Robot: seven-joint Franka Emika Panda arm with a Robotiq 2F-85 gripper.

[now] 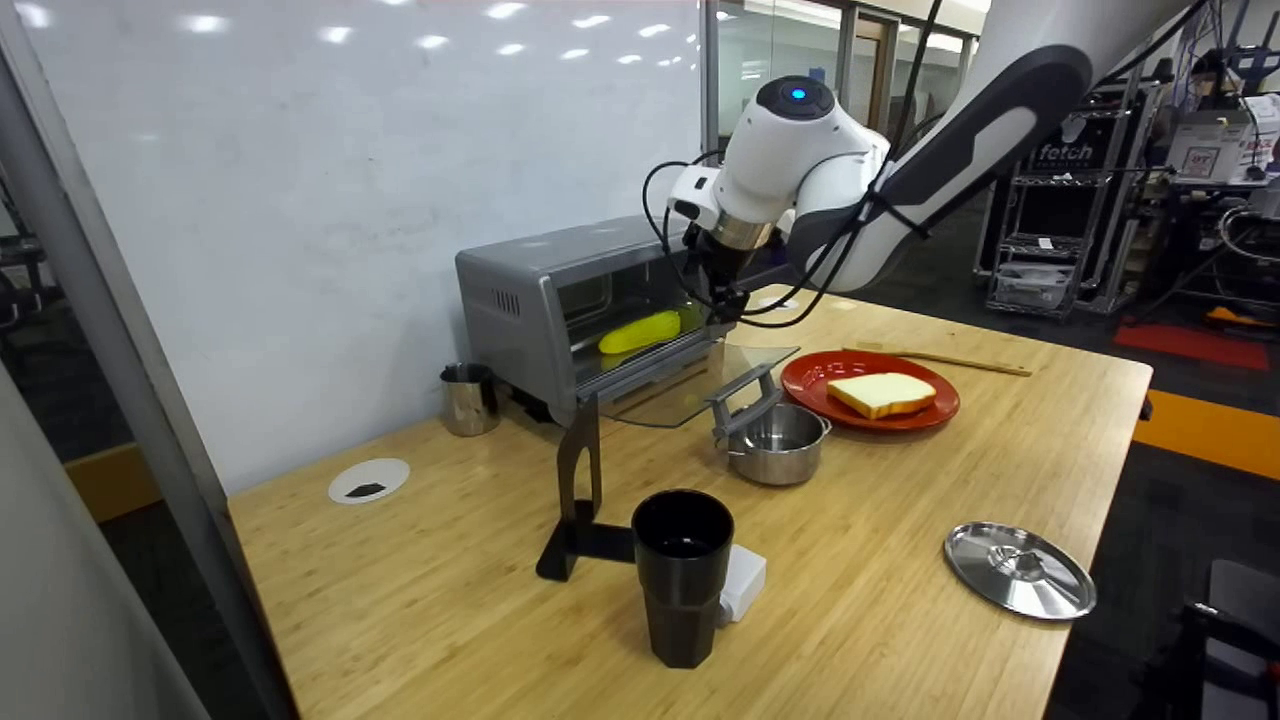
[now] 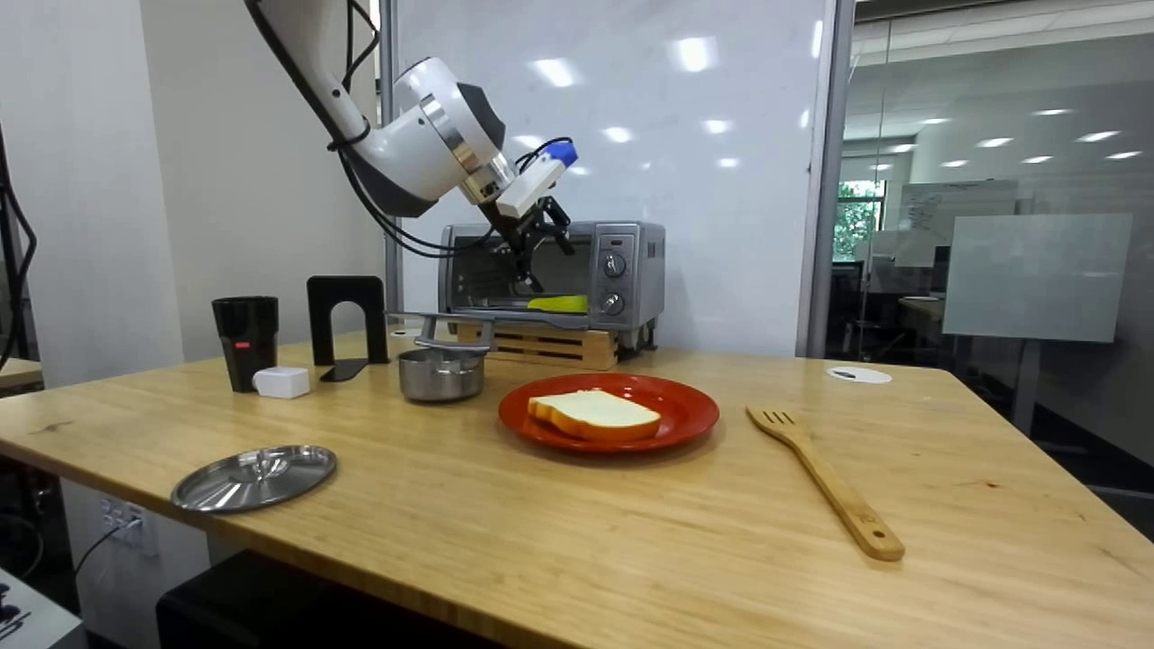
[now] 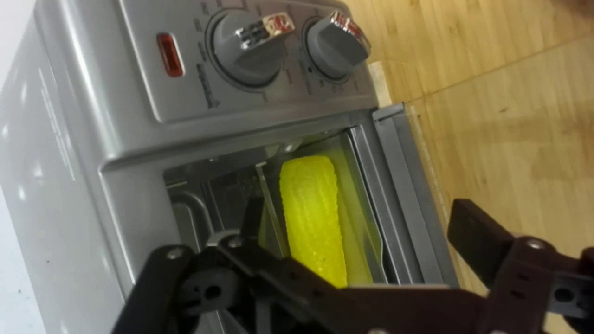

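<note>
A yellow corn cob (image 3: 313,217) lies inside the grey toaster oven (image 3: 78,105), whose glass door (image 1: 672,390) is folded down. My gripper stands open before the oven mouth, its fingers apart and nothing between them. In the wrist view the corn shows beyond the gap between the fingers, its lower end hidden behind the gripper's frame. From the second exterior side, the gripper (image 2: 548,263) hangs in front of the oven opening, above the corn (image 2: 558,304).
A steel pot (image 1: 780,444) sits close to the lowered door. Beside it is a red plate (image 1: 816,402) with a bread slice (image 1: 882,392). A black cup (image 1: 681,576), black stand (image 2: 346,308), pot lid (image 1: 1020,570) and wooden fork (image 2: 828,476) occupy other spots. The front middle table is clear.
</note>
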